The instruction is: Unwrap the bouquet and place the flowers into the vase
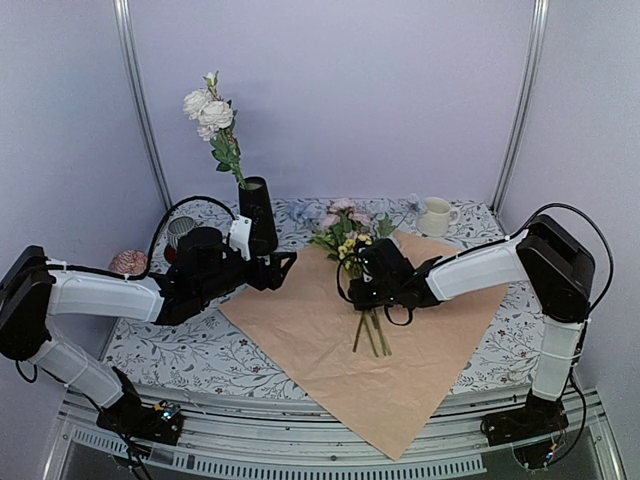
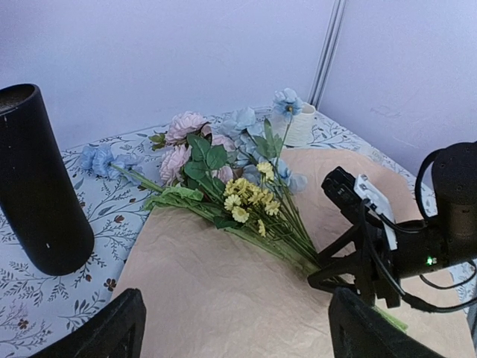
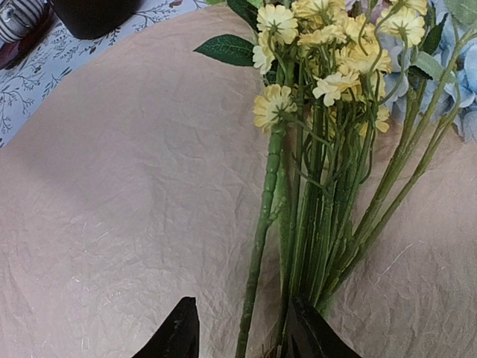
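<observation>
Pink, blue and yellow flowers lie bunched on brown paper in the left wrist view; the yellow heads (image 2: 250,200) are foremost. My right gripper is low over their stems, its fingers parted. One green stem (image 3: 257,261) runs between those fingers, while the denser stems (image 3: 309,239) crowd at and behind the right-hand finger (image 3: 317,335). From above, the right gripper hides the middle of the bunch. The black vase (image 1: 258,215) stands upright at the back left, with white flowers (image 1: 213,112) leaning out of it. Empty and open, my left gripper (image 1: 285,270) hovers just in front of the vase.
Brown paper (image 1: 395,405) covers the middle of the patterned table (image 1: 180,360). A cream mug (image 1: 435,217) stands at the back right. Near the left arm are a reddish round object (image 1: 128,262) and a ribbed cup (image 1: 181,230).
</observation>
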